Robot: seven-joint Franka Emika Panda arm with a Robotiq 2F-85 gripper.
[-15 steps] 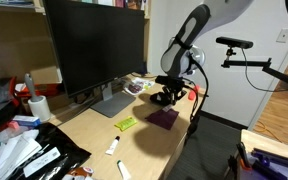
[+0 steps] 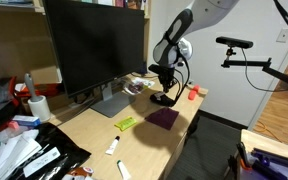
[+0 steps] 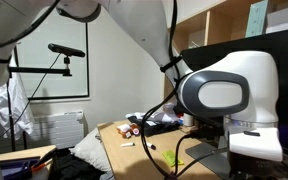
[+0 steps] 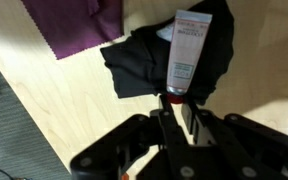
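Note:
In the wrist view, a pale tube [image 4: 187, 50] with a pinkish label extends away from my gripper. Its near end, where some red shows, is at the fingertips, and the fingers are closed on it with a small gap between them. Behind the tube, a black cloth [image 4: 134, 68] lies crumpled on the table. Exterior view 1 has the arm over the far end of the table, above the black cloth [image 2: 164, 99]. The second exterior view shows the white arm [image 3: 224, 85] large in front; the fingertips are hidden there.
A dark purple cloth [image 2: 163, 118] lies beside the black one. Nearer are a yellow-green packet [image 2: 126, 124] and a white marker [image 2: 113, 145]. The big monitor [image 2: 96, 45] stands along the back, and clutter fills the near left. Bare table lies between.
The arm's gripper end has moved back and slightly left over the far part of the table. The cloths and the packet have not visibly moved.

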